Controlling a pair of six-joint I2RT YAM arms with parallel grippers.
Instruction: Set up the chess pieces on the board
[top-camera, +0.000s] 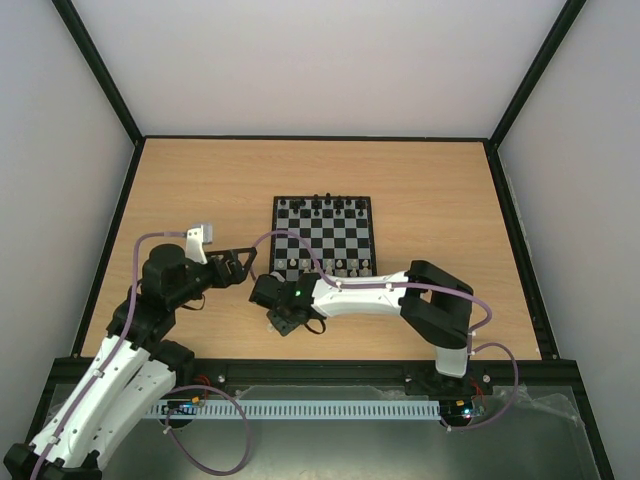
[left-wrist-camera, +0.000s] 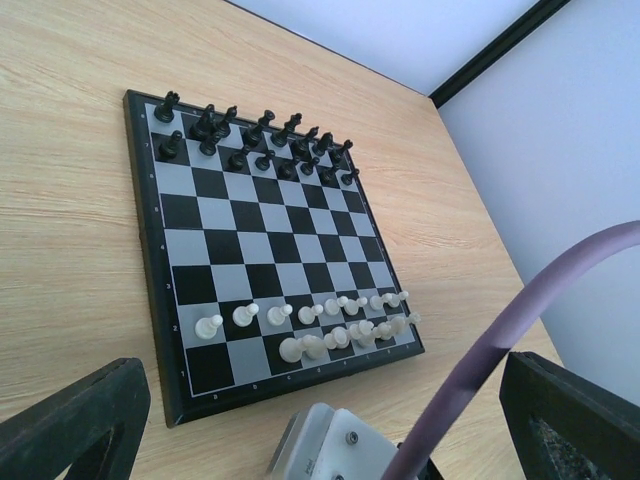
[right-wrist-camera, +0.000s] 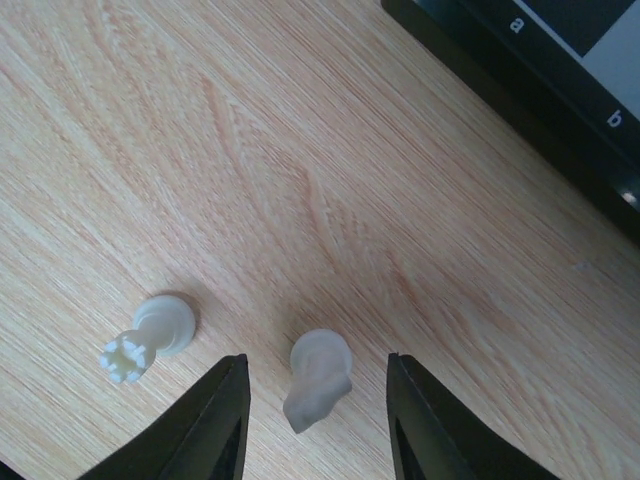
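The chessboard (left-wrist-camera: 260, 240) holds black pieces along its far side and white pieces (left-wrist-camera: 300, 348) along its near side. Off the board, in the right wrist view, a white piece (right-wrist-camera: 319, 373) lies just beyond and between the fingertips of my part-open right gripper; a white rook (right-wrist-camera: 150, 338) stands to its left. My left gripper (top-camera: 240, 264) hangs open left of the board, nothing seen in it.
Apart from the two white pieces off its near-left corner, bare table (top-camera: 420, 210) surrounds the board. A purple cable (left-wrist-camera: 520, 310) crosses the left wrist view. The right arm lies across the table's front, close under the board.
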